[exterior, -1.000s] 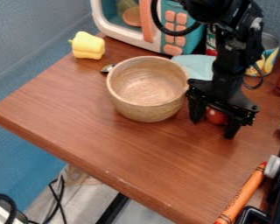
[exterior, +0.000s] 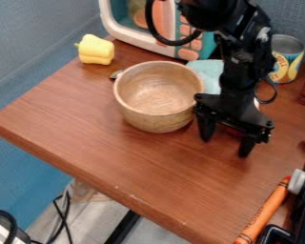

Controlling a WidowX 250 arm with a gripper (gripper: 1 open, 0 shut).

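Note:
My black gripper (exterior: 227,135) is low over the wooden table just right of a wooden bowl (exterior: 155,111). Its dark fingers point down near the tabletop. The red object seen between them earlier is hidden now, so I cannot tell whether they are shut on it.
A toy microwave (exterior: 134,21), a yellow pepper (exterior: 95,50), a light blue plate (exterior: 208,71) and a can (exterior: 286,59) stand at the back. An orange crayon (exterior: 263,215) lies at the right edge. The left and front table is clear.
My gripper has shifted slightly left, toward the bowl, and the red object between its fingers has gone out of sight. The bowl has shifted slightly left.

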